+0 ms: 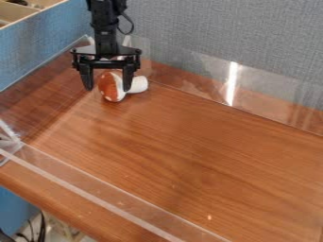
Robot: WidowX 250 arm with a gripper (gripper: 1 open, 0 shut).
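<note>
My black gripper (109,77) is near the back left corner of the wooden table, its two fingers spread apart to either side of an orange-and-white object (111,87). The object lies on the table, orange part to the left and white end sticking out to the right, partly behind the gripper. Whether the fingers touch it is hard to tell.
The wooden table (190,161) is clear in the middle and right. Clear plastic walls edge it, with grey padded panels (240,47) behind and a blue panel at the left. Cables hang below the front left.
</note>
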